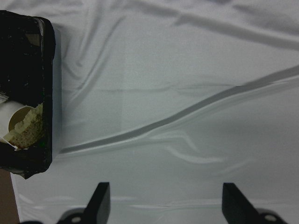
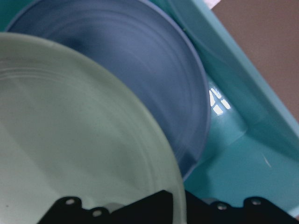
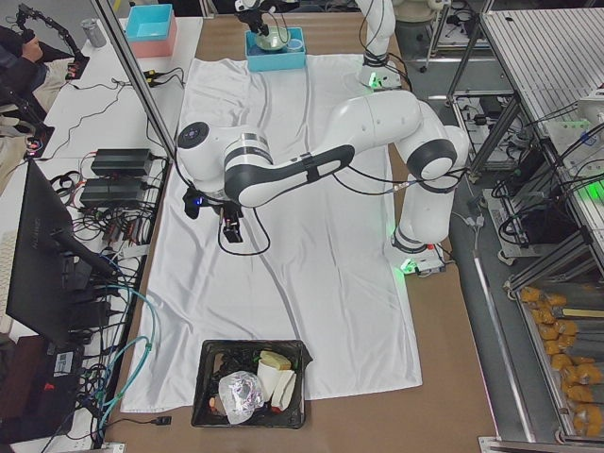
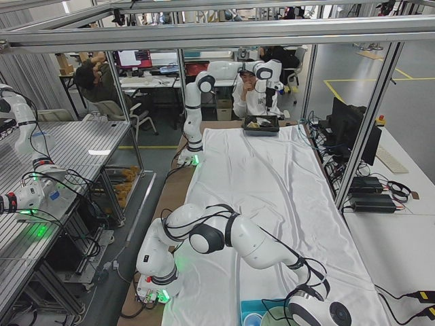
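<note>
My left gripper hangs open over the white cloth [image 3: 311, 311], nothing between its fingers. Beside it in the left wrist view is a black tray [image 1: 46, 88], which holds crumpled foil [image 3: 240, 396], white cups and other scraps. At the far end of the cloth a blue bin [image 3: 276, 62] holds a blue plate [image 2: 140, 60] and a pale green plate [image 2: 79, 126]. My right gripper is at the green plate's rim, fingertips close either side of it, apparently shut on it.
Cables, black boxes and a monitor [image 3: 42, 255] line one long side of the cloth; a metal-slatted table [image 3: 528, 66] stands on the other. The middle of the cloth is clear.
</note>
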